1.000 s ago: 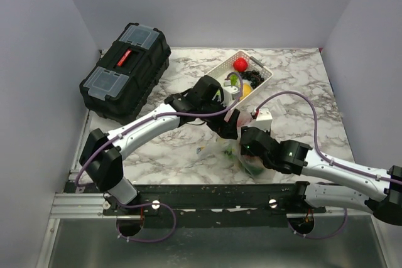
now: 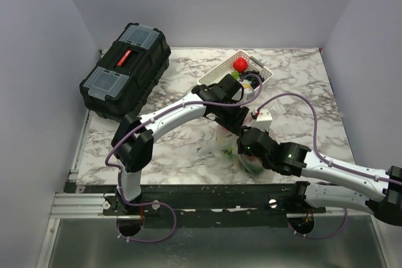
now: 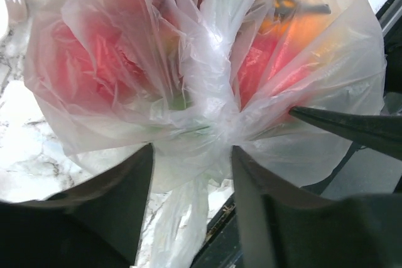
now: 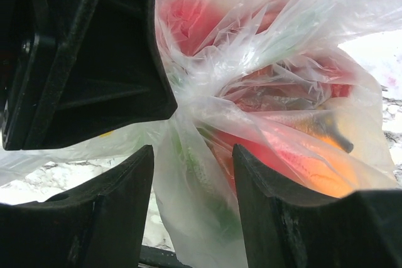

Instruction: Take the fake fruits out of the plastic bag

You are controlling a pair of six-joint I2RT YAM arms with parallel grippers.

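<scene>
The translucent plastic bag (image 3: 100,73) holds red, orange and green fake fruits, its twisted neck running through the middle of the left wrist view. My left gripper is part open over that crumpled plastic, close to the knot. My right gripper stands open at the bag, with loose plastic and green shapes between and below its fingertips. In the top view both grippers meet over the bag at the table's front edge, hiding much of it. The left gripper's black body covers the upper left of the right wrist view.
A white basket (image 2: 211,76) at the back holds a red fruit and other fake produce. A black toolbox (image 2: 122,70) stands at the left. Marble table is clear between toolbox and bag and at the back right.
My left arm has moved right and its gripper has come down closer over the bag beside the right gripper. The right arm has barely moved.
</scene>
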